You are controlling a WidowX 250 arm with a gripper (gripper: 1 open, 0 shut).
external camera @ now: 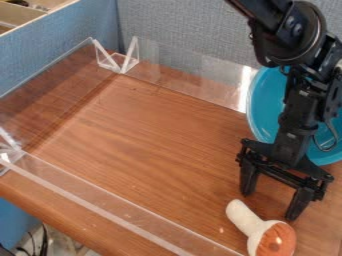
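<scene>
My black gripper hangs low over the right side of the wooden surface, fingers pointing down and apart with nothing visible between them. Just below and in front of it lies a toy mushroom on its side, with a white stem toward the upper left and an orange cap at the lower right. A blue round bowl or lid stands behind the arm at the right, partly hidden by it.
Clear plastic walls with white corner brackets border the wooden surface at back and left. The middle of the surface is empty. A grey panel stands behind.
</scene>
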